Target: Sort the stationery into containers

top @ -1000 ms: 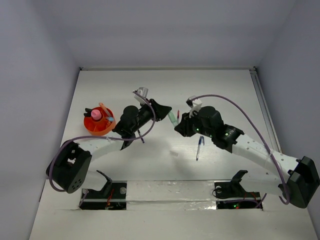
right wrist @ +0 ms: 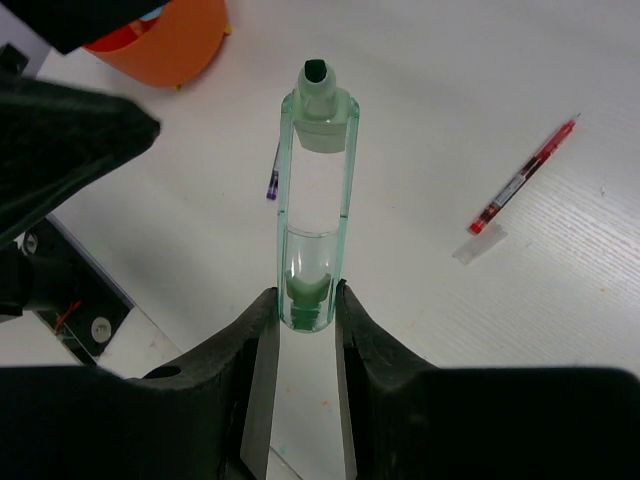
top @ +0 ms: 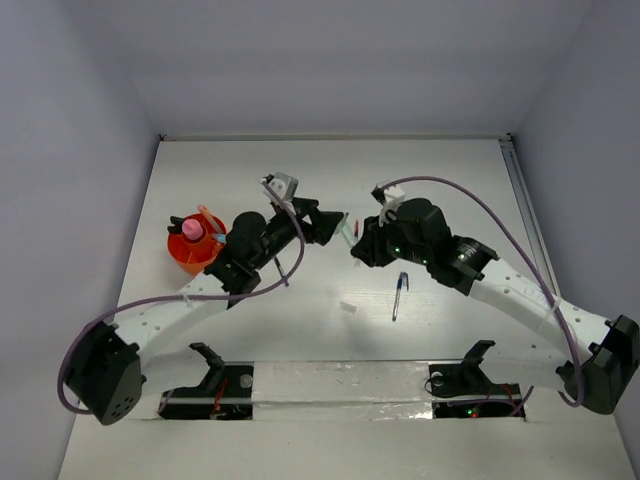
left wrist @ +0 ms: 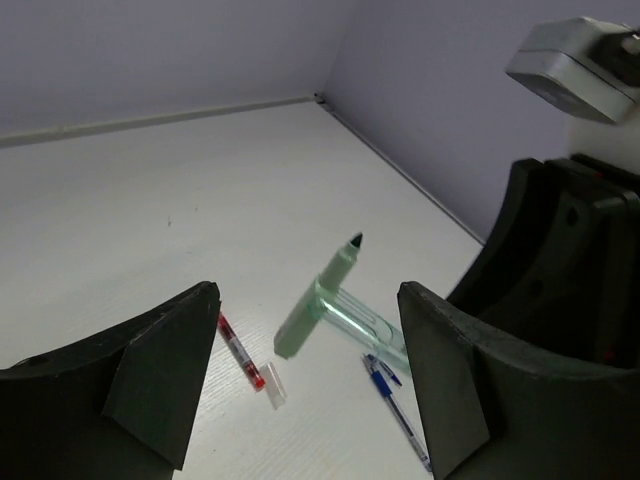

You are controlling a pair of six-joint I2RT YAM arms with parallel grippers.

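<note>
My right gripper is shut on a clear glass holder (right wrist: 312,190), in which stands a pale green marker (left wrist: 300,325) with a dark tip. My left gripper (top: 332,222) is open beside the holder's marker end, its fingers framing that marker in the left wrist view with nothing gripped. On the table lie a red pen (right wrist: 525,175), a clear strip (right wrist: 480,244), a blue pen (left wrist: 398,415) and a dark purple pen (right wrist: 273,182). An orange round organizer (top: 185,260) holding several items stands at the left.
The back of the white table (top: 330,160) is clear. Walls stand at both sides and behind. The two arms are close together over the middle, with cables draped over them.
The left arm has shifted, its base end toward the front and its gripper slightly back from the holder. The right gripper has moved slightly up the top view with the holder.
</note>
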